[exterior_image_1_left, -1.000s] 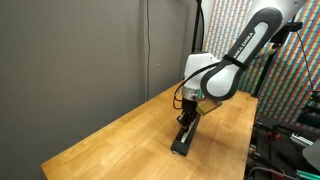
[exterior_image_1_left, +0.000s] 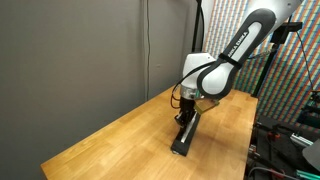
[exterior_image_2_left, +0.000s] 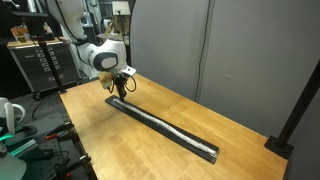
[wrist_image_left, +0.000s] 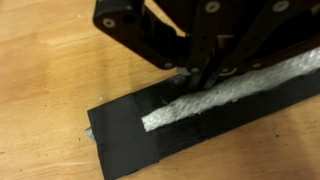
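A long black strip (exterior_image_2_left: 185, 141) with a pale, rope-like band (exterior_image_2_left: 150, 118) along its middle lies flat on the wooden table. My gripper (exterior_image_2_left: 122, 98) is low over its far-left end in exterior view 2. Up close in the wrist view, the gripper points down at the upper edge of the white band (wrist_image_left: 215, 97), near where the band stops short of the strip's black end (wrist_image_left: 125, 133). Its fingers are shut; what sits between them is hidden by the dark fingers. Exterior view 1 shows the strip's black end (exterior_image_1_left: 181, 147) in front of my gripper.
Bare wooden table (exterior_image_2_left: 255, 165) surrounds the strip, with much free room on both sides. A grey wall panel (exterior_image_1_left: 70, 80) stands along one side of the table. A cable (exterior_image_1_left: 174, 98) loops beside my wrist.
Only a slight shift of my arm and wrist shows. The strip lies in the same place, and my gripper stays low at it.
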